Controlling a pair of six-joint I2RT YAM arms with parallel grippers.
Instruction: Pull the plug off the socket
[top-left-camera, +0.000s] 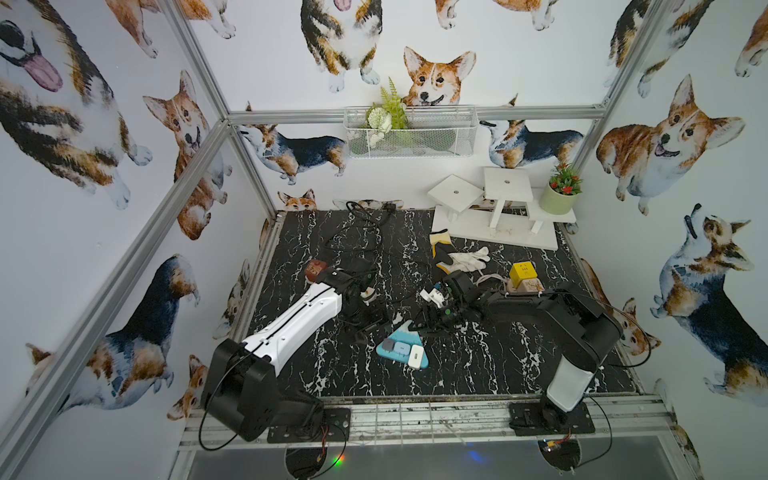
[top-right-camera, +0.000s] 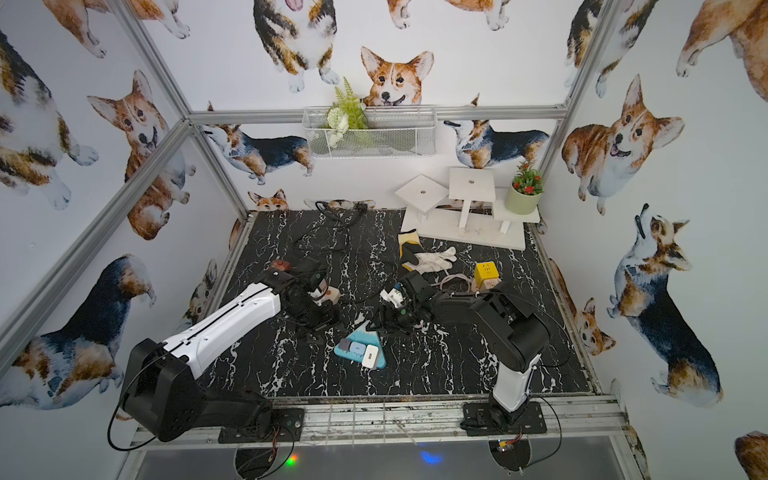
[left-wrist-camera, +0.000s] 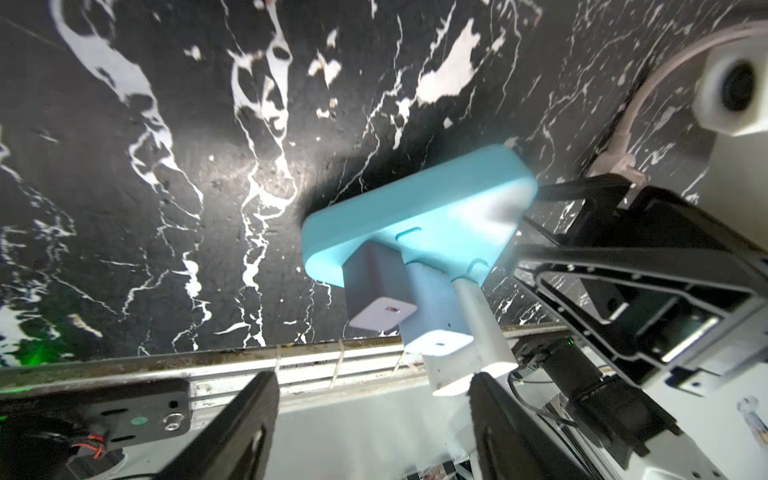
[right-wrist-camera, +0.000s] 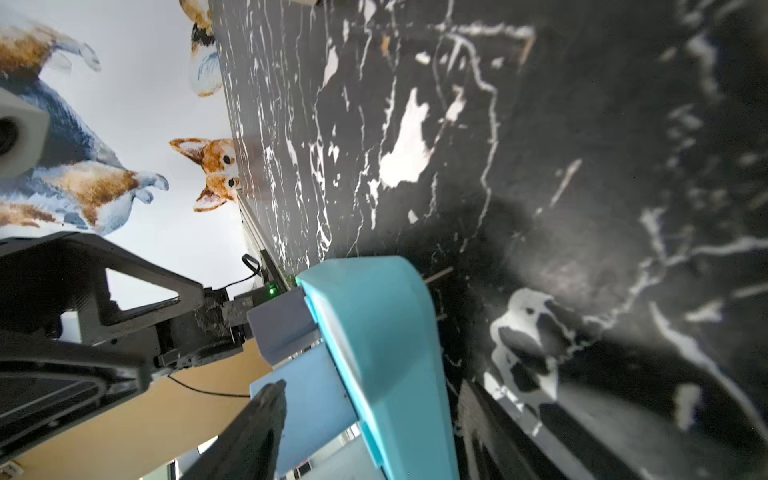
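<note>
A light blue triangular power strip (top-left-camera: 416, 336) lies on the marble table between my grippers, with a grey plug (left-wrist-camera: 376, 288), a pale blue plug (left-wrist-camera: 436, 312) and a white plug (top-left-camera: 415, 357) in it. My left gripper is to the left of the strip. My right gripper is at the strip's back tip, its fingertips beside the blue body, part open as far as shows.
A red cube (top-left-camera: 315, 268), gloves (top-left-camera: 464, 260), a yellow cube (top-left-camera: 523, 272), black cables (top-left-camera: 352, 228) and a white stand (top-left-camera: 496, 232) are farther back. The table's front corners are clear.
</note>
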